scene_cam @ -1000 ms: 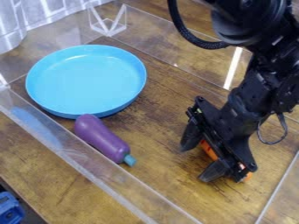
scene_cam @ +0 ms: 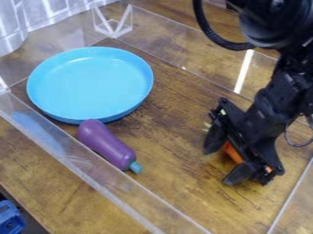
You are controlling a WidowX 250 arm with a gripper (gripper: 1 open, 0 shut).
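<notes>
The black gripper (scene_cam: 242, 155) is low over the wooden surface at the right, its fingers around an orange carrot (scene_cam: 232, 155), which is mostly hidden by them. Whether the fingers are closed tight on the carrot cannot be told. A blue plate (scene_cam: 90, 82) lies at the upper left, and a purple eggplant toy (scene_cam: 105, 144) lies below it.
Clear plastic walls edge the wooden work surface (scene_cam: 146, 183). A blue object (scene_cam: 7, 218) sits outside at the lower left corner. The middle of the surface is clear.
The gripper has shifted slightly right and its fingers have changed position a little around the carrot. The plate and eggplant are unmoved.
</notes>
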